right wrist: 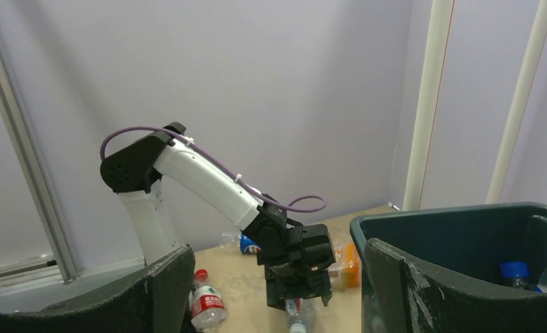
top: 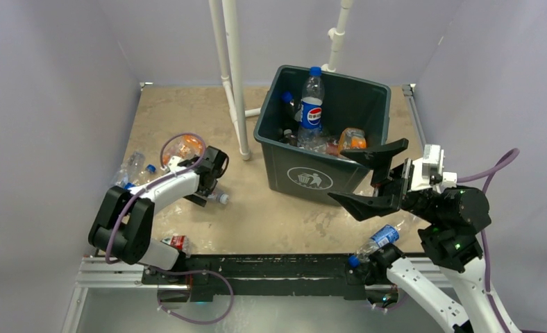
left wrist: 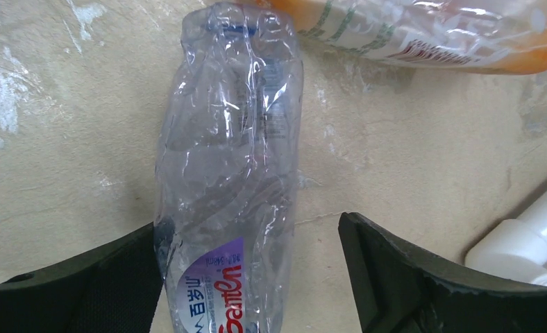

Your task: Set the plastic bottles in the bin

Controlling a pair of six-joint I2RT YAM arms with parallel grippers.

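Note:
My left gripper is part open around a clear crumpled bottle [left wrist: 229,139] with a purple label, lying on the table; whether it touches is unclear. An orange bottle [left wrist: 437,28] lies beside it. In the top view more bottles [top: 132,170] lie at the left, a red-label bottle [right wrist: 208,305] near the front, a blue-label bottle [top: 384,237] at the front right. The dark green bin [top: 309,180] holds several bottles. My right gripper [top: 364,180] stands open beside the bin's front right, empty.
White pipes [top: 234,104] stand behind, left of the bin. The table [top: 257,222] is clear in front of the bin's left side. The left arm covers part of the left side.

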